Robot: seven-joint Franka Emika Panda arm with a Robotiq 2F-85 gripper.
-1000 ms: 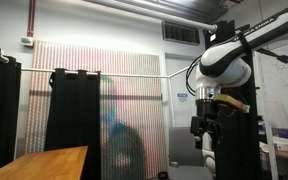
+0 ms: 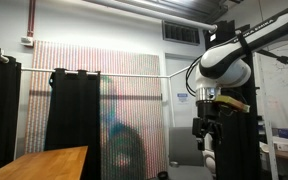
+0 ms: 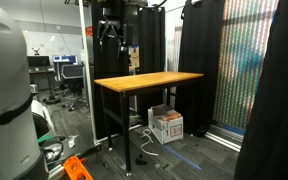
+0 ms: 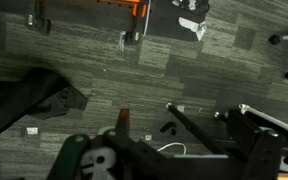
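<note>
My gripper (image 2: 206, 132) hangs in the air at the right of the first exterior view, pointing down, well to the right of the wooden table. In the second exterior view the gripper (image 3: 114, 36) shows dark at the upper left, higher than the tabletop (image 3: 154, 80). Looking down through the wrist view, I see the gripper open, its two dark fingers wide apart. Grey carpet floor (image 4: 144, 85), a thin white cable and black table legs show between and beyond them, and nothing is held.
The tabletop looks bare. A white box (image 3: 165, 124) sits on the floor under it, near a loose cable. Black curtains (image 3: 192, 60) hang behind the table. A grey chair (image 2: 187, 150) stands near the gripper in the first exterior view.
The arm has shifted only slightly, with the gripper a touch lower in the first exterior view. The table and surroundings look the same.
</note>
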